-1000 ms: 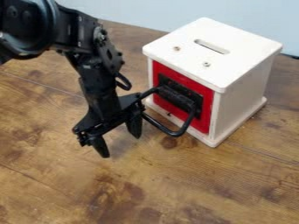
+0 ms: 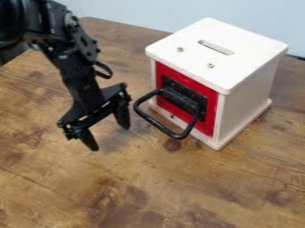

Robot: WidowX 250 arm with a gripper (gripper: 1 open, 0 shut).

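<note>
My black gripper [image 2: 109,131] hangs open over the wooden table, left of a white wooden box [image 2: 248,80], with nothing between its fingers. The box has a slot in its top and a red front panel [image 2: 208,133] facing left. A black handle [image 2: 166,129] on a dark mount sticks out from that panel toward my gripper, apart from its fingers.
The wooden table [image 2: 143,191] is clear in front of the box and to the lower left. A pale surface lies beyond the table's back edge.
My arm has moved left and up, away from the handle, and the gripper's fingertips are higher in the view. The box and handle look unchanged.
</note>
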